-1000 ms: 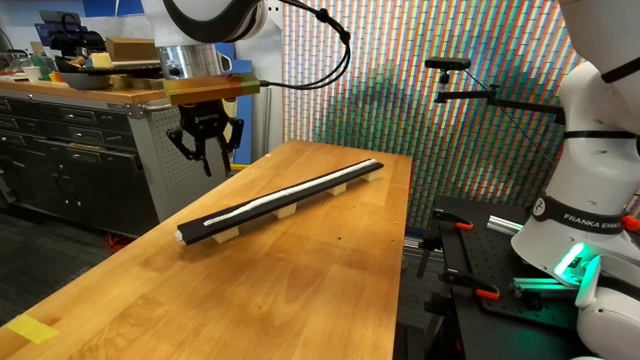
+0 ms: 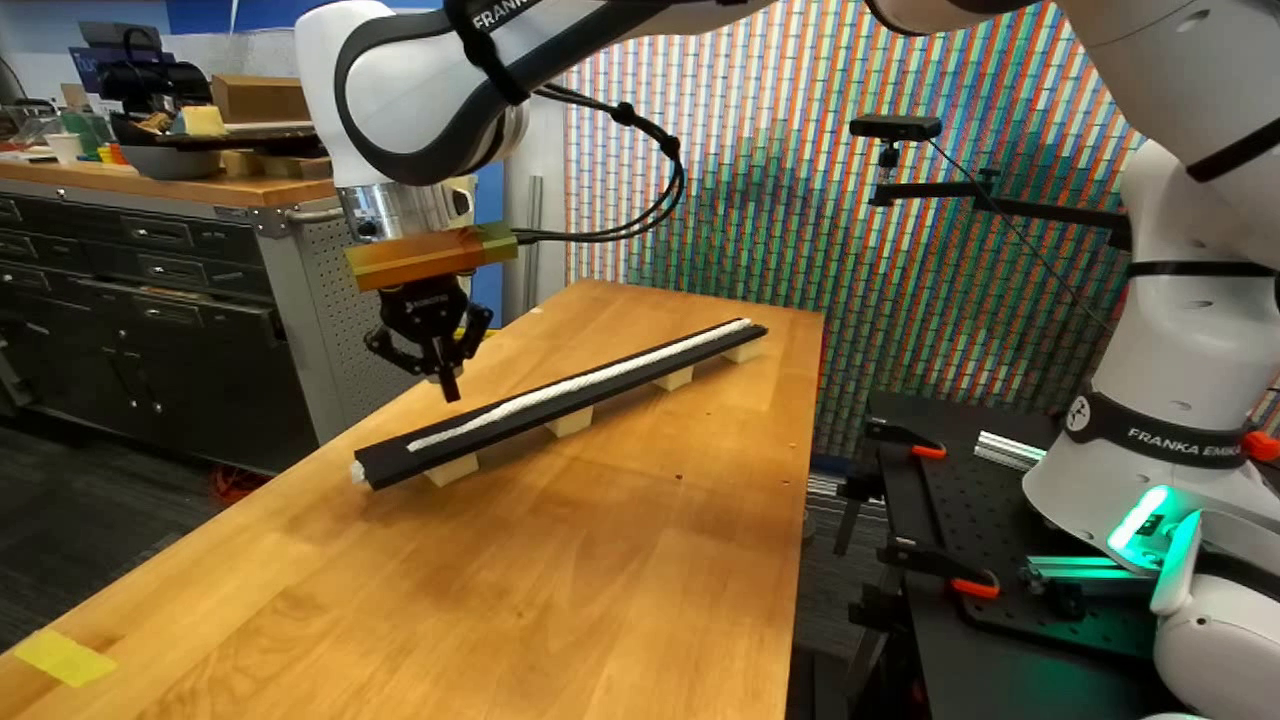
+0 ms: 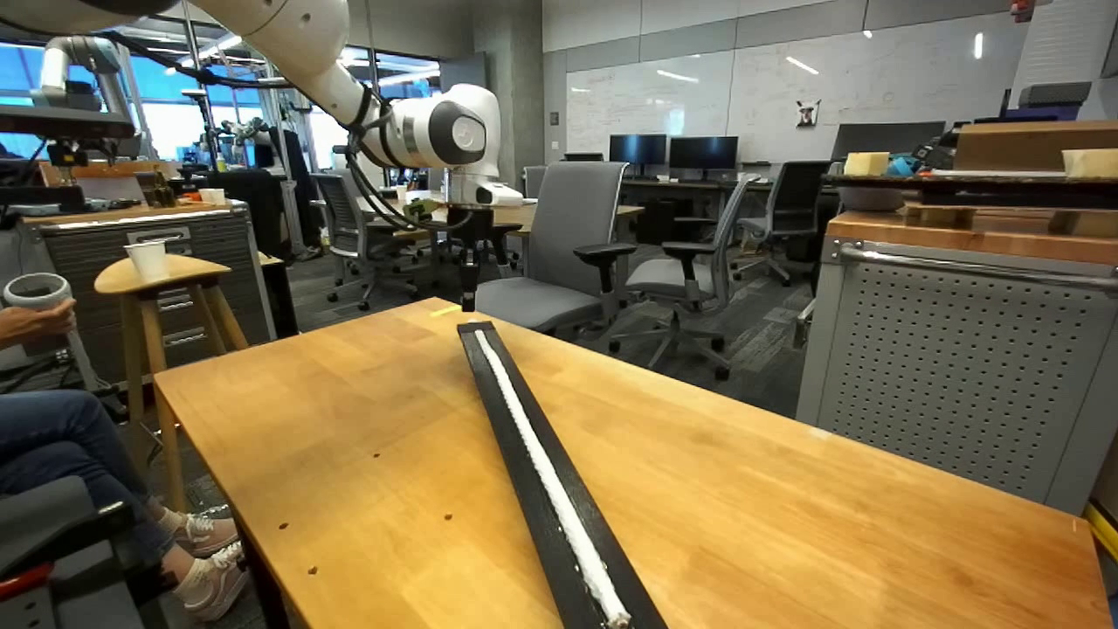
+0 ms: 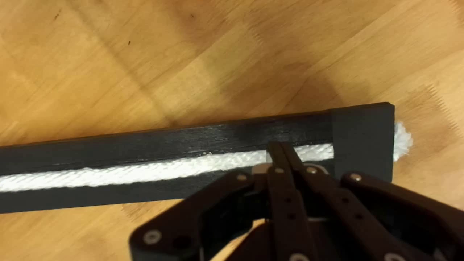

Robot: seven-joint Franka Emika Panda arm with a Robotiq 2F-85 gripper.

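A white rope point(image 4: 143, 170) runs lengthwise along a long black bar point(image 2: 576, 396), lying on its upper face. At the near end in exterior view 1, black tape point(image 4: 363, 139) covers the rope, and a frayed white tuft point(image 4: 402, 141) sticks out past it. My gripper point(image 2: 449, 397) hangs close to that taped end with its fingers together, and nothing shows between them. In the wrist view the fingertips point(image 4: 274, 147) overlap the rope a short way from the tape. Exterior view 1 shows them above the bar, apart from it.
Pale blocks point(image 2: 571, 422) hold the bar up off the wooden table point(image 2: 600, 576). Bare tabletop lies on both sides of it. The second exterior view shows a grey chair point(image 3: 576, 231) beyond the table edge and a seated person point(image 3: 84, 461) at the left.
The arm has come down and slightly to the right in exterior view 1, toward the bar. My gripper's fingers, apart a second ago, are now closed. The bar and rope look unmoved.
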